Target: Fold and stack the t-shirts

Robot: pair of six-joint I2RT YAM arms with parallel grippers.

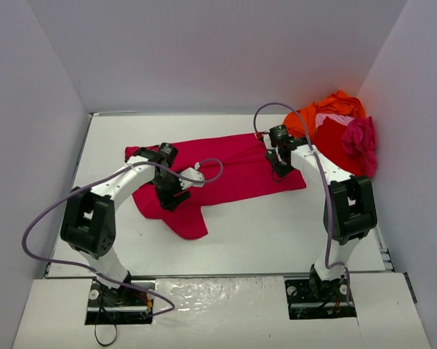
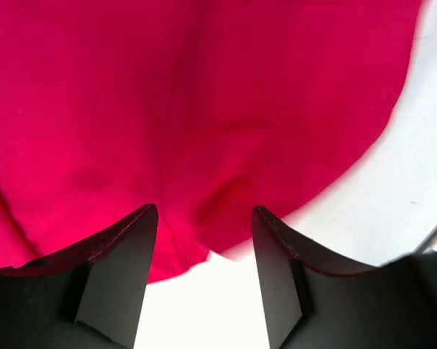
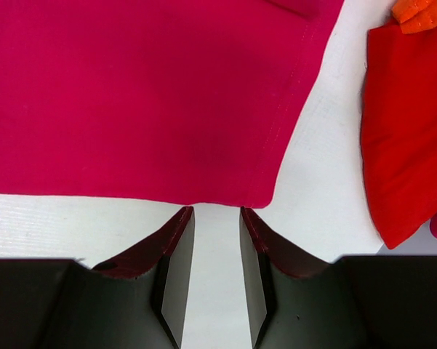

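Note:
A crimson t-shirt (image 1: 233,178) lies spread across the white table, long from left to right, with a sleeve-like flap (image 1: 182,224) pointing toward the front at its left end. Above that end hovers my left gripper, open, its fingers apart with the flap's tip and white table seen past them. My right gripper is open too, near the shirt's right end; the shirt's lower right corner shows just beyond its fingertips, with nothing between them. Part of the shirt's left end is hidden under the left arm in the top view.
At the back right sits a heap of clothes: an orange one (image 1: 323,109), a red one (image 1: 333,145) and a crimson one (image 1: 361,138). Grey walls close off the back and sides. The table's front middle (image 1: 254,236) is bare.

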